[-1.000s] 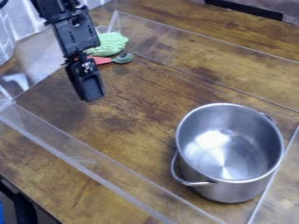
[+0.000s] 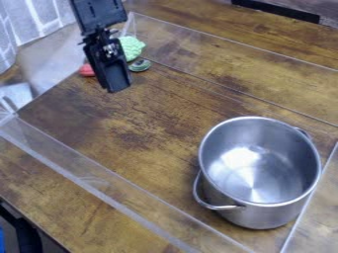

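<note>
The black gripper [image 2: 109, 69] hangs at the upper left, in front of a green textured object [image 2: 130, 45] and small red items [image 2: 86, 69] at the back of the work area. Whether its fingers are open or shut cannot be made out, nor whether anything is between them. An empty steel pot [image 2: 258, 168] with side handles stands at the lower right.
Clear plastic walls border the wooden surface [image 2: 132, 128], whose middle is bare between gripper and pot. A small dark green round item [image 2: 140, 65] lies beside the gripper.
The gripper has shifted slightly right and up, now covering more of the green object. The pot has not moved.
</note>
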